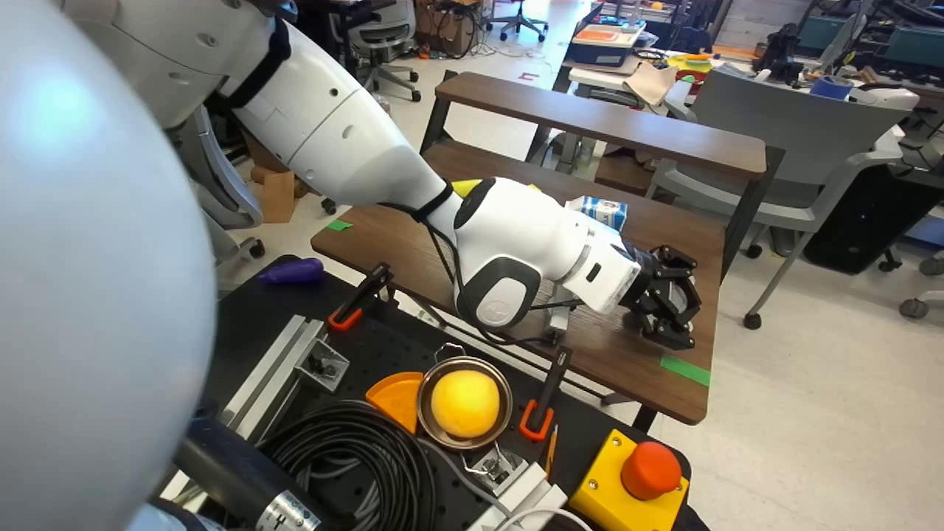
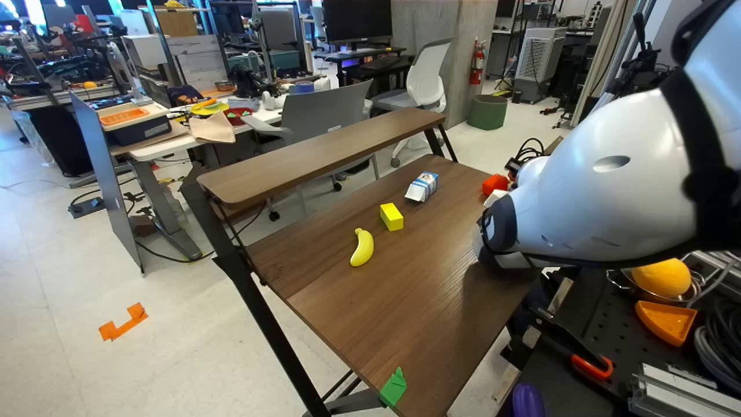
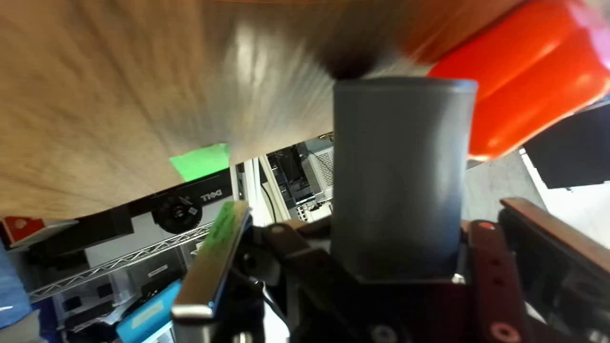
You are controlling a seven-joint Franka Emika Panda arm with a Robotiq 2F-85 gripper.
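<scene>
My gripper (image 1: 679,298) is low over the right end of the wooden table (image 1: 619,345). Whether its fingers are open or shut is not clear. In the wrist view a dark grey cylinder-like part (image 3: 400,177) fills the middle and hides some of the space there. Just behind that part, to the right, a red pepper (image 3: 532,85) lies close to the gripper; I cannot tell whether they touch. Exterior view 2 shows the red pepper (image 2: 495,184) beside the arm, which hides the gripper there.
On the table are a banana (image 2: 362,247), a yellow block (image 2: 392,216) and a blue-white carton (image 2: 422,187). A raised shelf (image 2: 326,156) runs along the back edge. The table's front left part is free.
</scene>
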